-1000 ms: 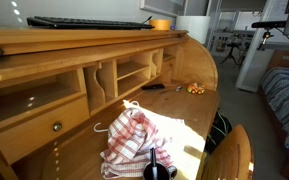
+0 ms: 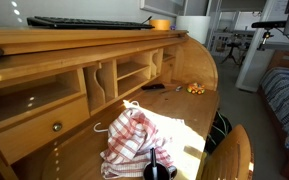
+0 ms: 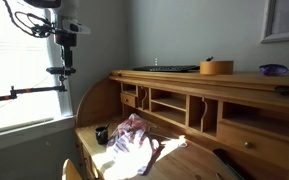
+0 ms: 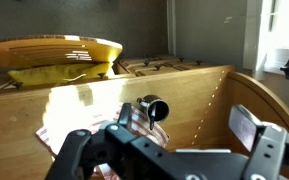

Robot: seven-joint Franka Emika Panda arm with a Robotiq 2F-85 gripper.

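A red-and-white checked cloth [image 2: 136,140] lies crumpled on the wooden desk, and its pattern shows again as the cloth [image 4: 56,128] in the wrist view. Close beside it stands a dark mug [image 2: 158,172] with a dark handle-like stick rising from it; from above, the mug [image 4: 156,107] sits near the desk's edge. High at the left of the second exterior view, my gripper [image 3: 64,72] points down, well clear of desk and cloth. In the wrist view the gripper's fingers stand wide apart, with nothing held between them.
Along the back of the desk run cubbyholes and a drawer [image 2: 39,128]. On top lie a black keyboard [image 2: 84,22] and an orange round box [image 3: 216,67]. A small orange item [image 2: 195,88] sits at the desk's far end. A wooden chair [image 2: 229,158] stands in front.
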